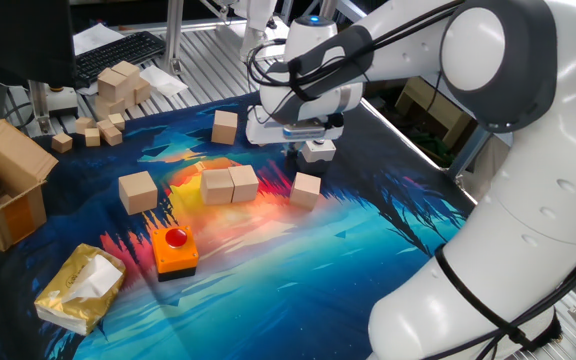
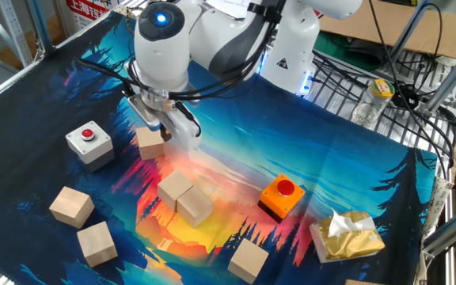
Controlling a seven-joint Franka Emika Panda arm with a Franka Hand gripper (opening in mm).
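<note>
My gripper [image 1: 292, 152] hangs at the back right of the mat, in front of the grey box with a red button [image 1: 317, 152] in exterior view 1, partly covering it. In exterior view 2 the gripper [image 2: 166, 134] appears over a wooden block [image 2: 150, 145], but its height above it is unclear. Its fingers are small and dark, and how they stand cannot be made out. Two wooden blocks [image 1: 230, 185] sit side by side at mid-mat. Single blocks stand at the back [image 1: 225, 127], left [image 1: 138, 193] and right [image 1: 306, 190].
An orange button box [image 1: 175, 255] and a gold tissue pack [image 1: 81, 290] occupy the near left. Beyond them is an open cardboard box [image 1: 13, 190]. Small blocks [image 1: 108, 132] cluster at the back left. The mat's front right is free.
</note>
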